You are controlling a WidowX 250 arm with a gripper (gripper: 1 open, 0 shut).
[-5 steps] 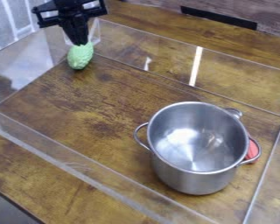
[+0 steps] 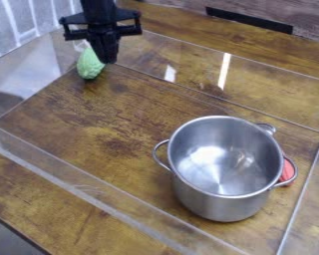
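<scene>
My black gripper (image 2: pixel 104 48) hangs at the top left, low over a pale green, bumpy vegetable-like object (image 2: pixel 89 64) lying near the back left corner of the clear-walled area. The gripper appears shut; its tips are small, and I cannot make out anything between them. It partly hides the green object's upper end. A large steel pot (image 2: pixel 225 171) with side handles stands empty at the front right.
Clear plastic walls border the wooden work surface (image 2: pixel 116 129). A red object (image 2: pixel 287 171) shows behind the pot's right side, with a small metal piece above it. The middle and back right are clear.
The gripper has come down and moved right, toward the right side of the green object. The pot has stayed where it was.
</scene>
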